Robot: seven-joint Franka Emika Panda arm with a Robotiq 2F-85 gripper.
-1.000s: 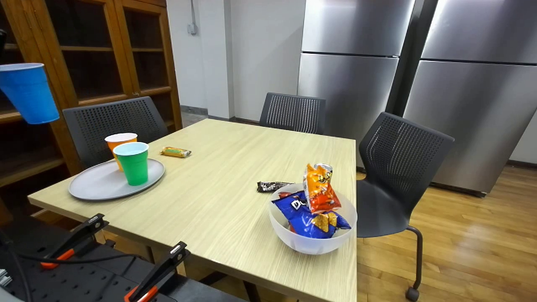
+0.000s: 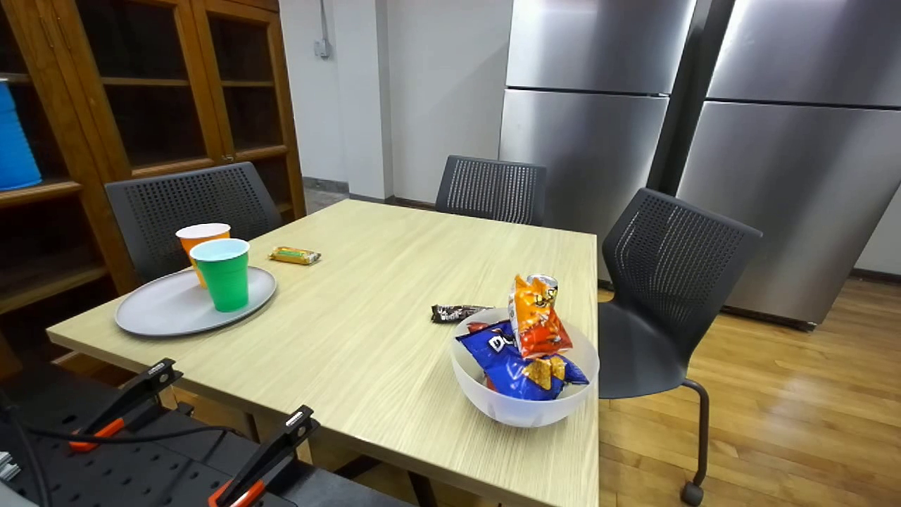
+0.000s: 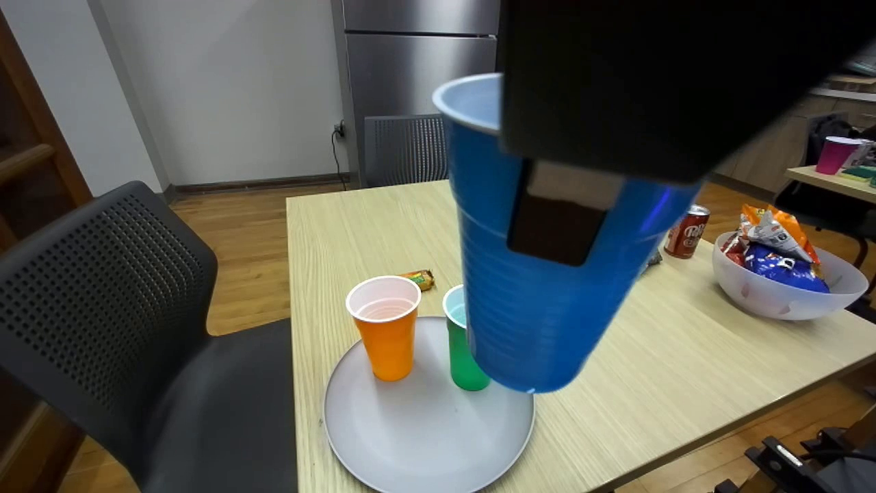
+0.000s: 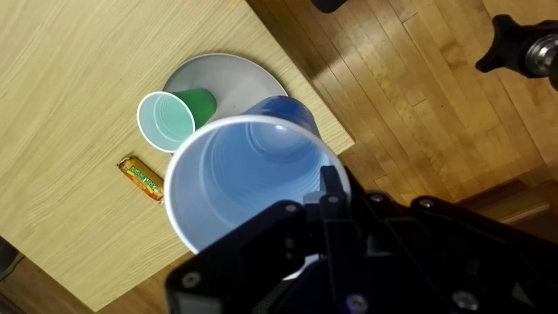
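Observation:
A blue cup [image 3: 525, 329] hangs in the air, tilted, with my gripper shut on its wall near the rim. In the wrist view one dark finger [image 4: 329, 180] reaches inside the cup's mouth; the other is hidden. Below is a grey plate [image 3: 410, 444], bearing an orange cup [image 3: 390, 341] and a green cup [image 2: 226, 283], both upright. The blue cup is apart from both. Exterior view 1 shows only part of the blue cup [image 2: 15, 139], cut off at the left edge.
A gold-wrapped bar [image 4: 141, 178] lies near the plate. Across the table stand a bowl [image 2: 524, 411] of snack bags, a dark-wrapped bar [image 2: 456, 313] and a can [image 3: 686, 234]. Chairs surround the table. The table's middle [image 2: 380, 279] is clear.
In exterior view 1 the blue cup has moved left and upward, now partly out of the picture. The plate, the two other cups and the bowl have stayed put.

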